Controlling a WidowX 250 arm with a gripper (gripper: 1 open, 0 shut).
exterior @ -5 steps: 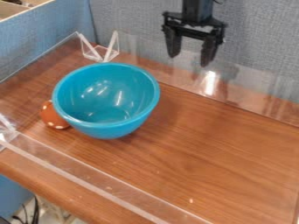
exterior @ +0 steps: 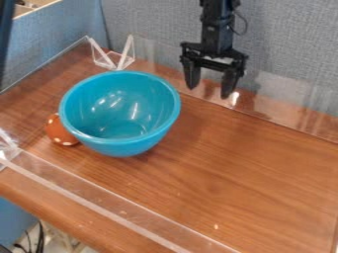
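Note:
A black gripper (exterior: 211,75) hangs at the top centre of the camera view, near the back wall, its two fingers apart with nothing between them. A turquoise bowl (exterior: 138,104) stands on the wooden table (exterior: 238,188) at the left, in front of and left of the gripper. An orange round object (exterior: 61,131) lies at the bowl's left side, partly hidden by it.
Clear plastic guards (exterior: 278,109) run along the table's back and left side, with white tie-like straps (exterior: 114,54) at the back left corner. Grey-blue padded walls surround the back and left. The right half of the table is free.
The gripper moved down and slightly left. The bowl and orange object are unchanged.

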